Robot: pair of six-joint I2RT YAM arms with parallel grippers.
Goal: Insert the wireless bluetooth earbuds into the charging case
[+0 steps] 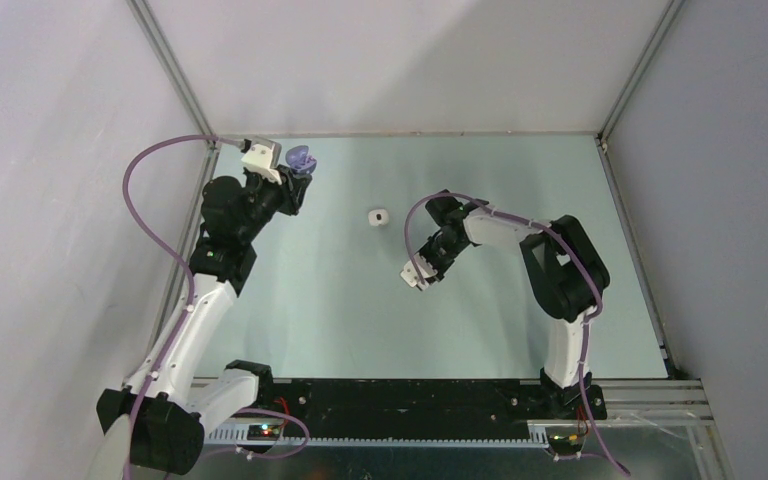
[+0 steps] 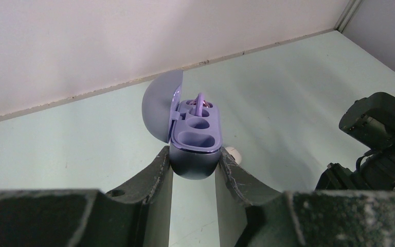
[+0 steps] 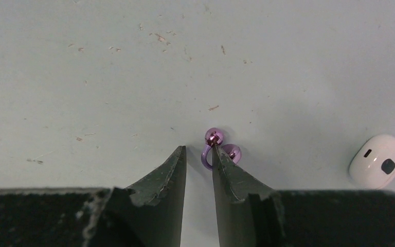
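Note:
In the left wrist view my left gripper is shut on the purple charging case (image 2: 195, 140), gripping its lower body. The case's rounded lid (image 2: 160, 108) stands open, its hollows face up, and a purple earbud (image 2: 199, 105) sticks up from the far part. From above, the case (image 1: 301, 159) appears at the back left. My right gripper stands open over the table. Close to its right fingertip lies another purple earbud (image 3: 214, 135), with two shiny rounded ends and a curved band. That fingertip covers part of it; contact cannot be told.
A small white rounded piece with a dark spot (image 3: 378, 161) rests on the table, right of the right gripper in its wrist view. From above, the white piece (image 1: 378, 217) lies between the arms. Most of the tabletop (image 1: 360, 320) is bare.

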